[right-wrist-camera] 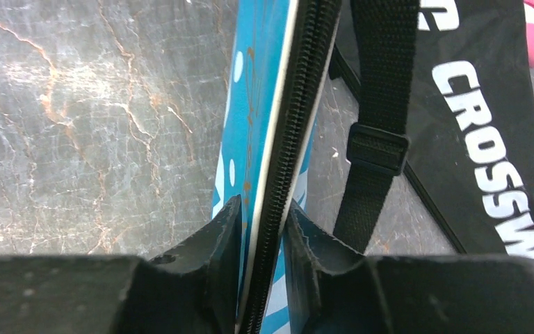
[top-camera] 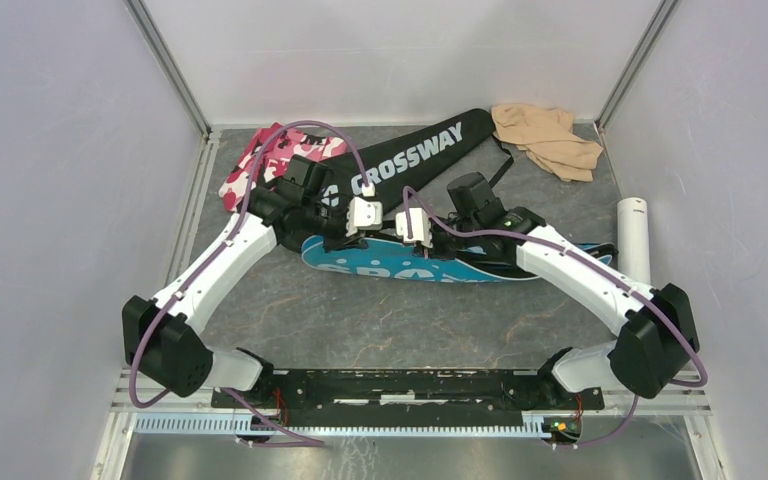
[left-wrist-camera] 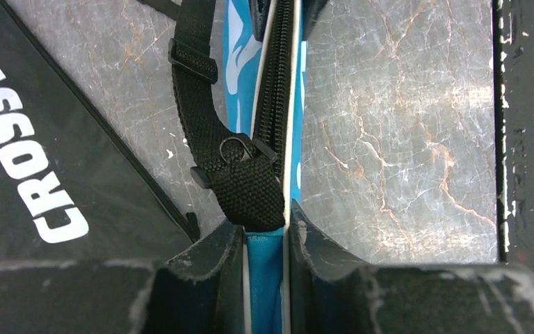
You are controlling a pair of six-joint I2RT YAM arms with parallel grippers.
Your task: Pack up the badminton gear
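Note:
A long blue racket bag (top-camera: 380, 265) with white print and a black zipper lies across the middle beneath both grippers. My left gripper is shut on its zipped edge, beside a black strap (left-wrist-camera: 195, 104) with buckles. My right gripper is over the zipper (right-wrist-camera: 292, 104) further along, its fingers close around the zipper band; whether they grip it is unclear. A black CROSSWAY bag (top-camera: 410, 155) lies behind the blue one.
A pink-patterned cloth (top-camera: 250, 170) lies at the back left, a tan cloth (top-camera: 545, 140) at the back right. A white roll (top-camera: 633, 240) lies along the right wall. The front floor is clear.

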